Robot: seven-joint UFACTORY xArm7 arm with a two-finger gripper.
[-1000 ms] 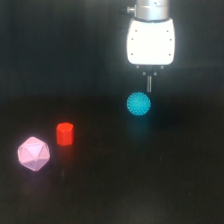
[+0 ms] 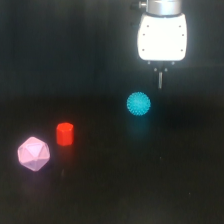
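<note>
My gripper (image 2: 160, 80) hangs at the upper right under a white hand (image 2: 162, 39), its thin dark fingers pointing down. They show too small and dark to tell whether the fingers are open or shut, and no object can be made out at their tips. Below and a little left of them is a light-blue, textured ball (image 2: 138, 104), apart from the fingers in the view. A red cylinder (image 2: 65, 134) stands to the left. Farther left and nearer the camera sits a pink faceted ball (image 2: 33, 153).
The dark surface (image 2: 150, 180) looks bare across the front and right. A wide gap lies between the red cylinder and the blue ball.
The hand and fingers have shifted right and slightly up, away from above the blue ball. All three objects stay where they were.
</note>
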